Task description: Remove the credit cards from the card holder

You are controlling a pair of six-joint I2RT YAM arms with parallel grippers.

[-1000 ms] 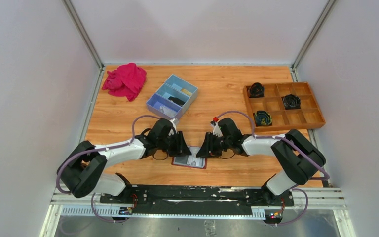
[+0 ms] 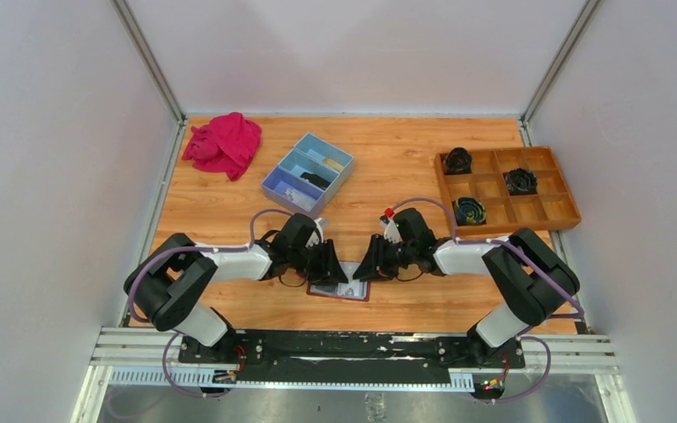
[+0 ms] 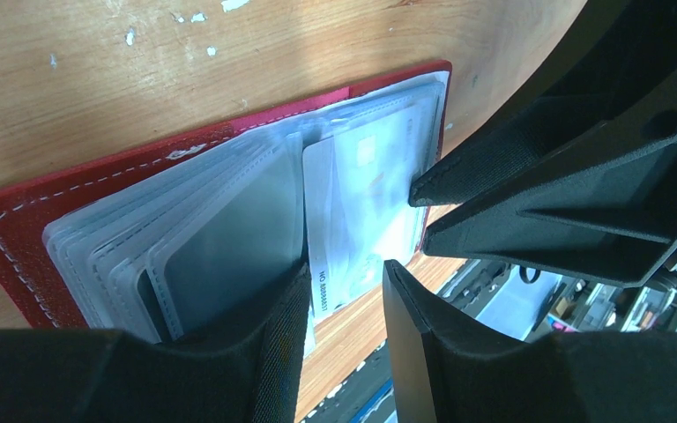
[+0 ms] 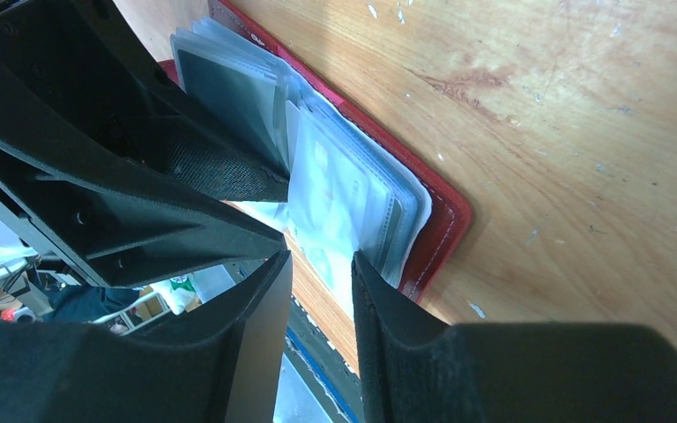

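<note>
The card holder (image 2: 338,293) lies spread out on the table near its front edge, with dark red cover and clear sleeves. In the left wrist view a pale card (image 3: 321,238) shows a rounded edge sticking out of the right-hand sleeve toward the middle fold. My left gripper is open over the fold, its fingertips close to that edge. The left-hand sleeves (image 3: 220,238) are fanned up. Over the right-hand sleeves (image 4: 339,198), my right gripper stands part open, nothing visible between its fingers. In the top view both grippers hide much of the holder.
Behind the arms stands a blue-grey divided box (image 2: 284,196) with small items in it. A wooden compartment tray (image 2: 516,211) with coiled cables is at the right. A pink cloth (image 2: 223,145) lies back left. Bare table separates box and tray.
My left gripper has moved slightly right and toward the front, further over the holder's middle. The right gripper has shifted only a little. The holder appears to stay in place.
</note>
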